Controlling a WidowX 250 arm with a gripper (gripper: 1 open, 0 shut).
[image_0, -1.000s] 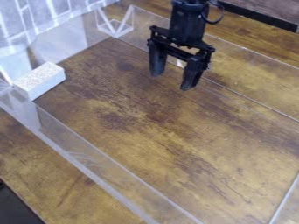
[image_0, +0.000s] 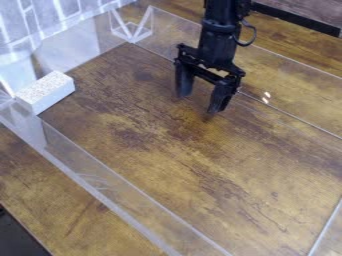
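Note:
The black robot gripper (image_0: 203, 88) hangs from the arm near the back middle of the wooden surface, its two fingers spread apart and pointing down. I see nothing between them. A white block (image_0: 46, 92) lies at the left edge, well away from the gripper.
Clear plastic walls (image_0: 100, 185) border the wooden work area (image_0: 187, 180) on several sides. A few small white specks lie right of the gripper. A white, curtain-like sheet (image_0: 40, 20) is at the upper left. The middle and front of the floor are clear.
The gripper has shifted slightly down in the view, toward the front, and a little to the right. The white block has not moved.

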